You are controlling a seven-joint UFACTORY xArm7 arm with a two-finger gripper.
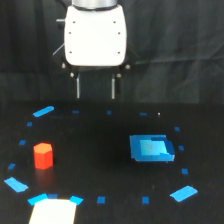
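Observation:
My gripper hangs from a white arm body at the top of the camera view, above the dark table. Its two thin fingers stand apart with only dark background between them. A small red-orange block rests on the left side of the table, lower in the view than the gripper and clear of it. On the right sits a shallow blue tray with a pale blue patch inside. Nothing touches the fingers.
Small blue marks dot the black table. Longer blue strips lie at the left and right. A bright pale object is cut off by the bottom edge. Between block and tray the surface is free of objects.

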